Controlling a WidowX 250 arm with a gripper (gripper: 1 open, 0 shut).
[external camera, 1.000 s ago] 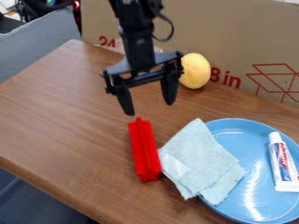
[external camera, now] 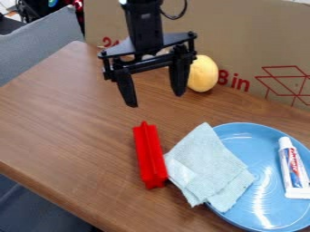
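My black gripper (external camera: 152, 85) hangs open in the upper middle, above the wooden table (external camera: 67, 122), with nothing between its fingers. Below it a long red bar-shaped object (external camera: 149, 156) lies on the table. To its right a folded light blue cloth (external camera: 208, 165) rests against and partly over a blue plate (external camera: 267, 207). A white toothpaste tube (external camera: 293, 168) lies on the plate's right part. A yellow rounded object (external camera: 202, 74) stands behind the gripper at the back of the table.
A cardboard box (external camera: 255, 50) forms a wall along the back of the table. The left half of the tabletop is bare. A grey padded surface (external camera: 34, 52) lies beyond the table's left edge.
Over the last second my gripper has risen a little, away from the red object. The objects on the table have not moved.
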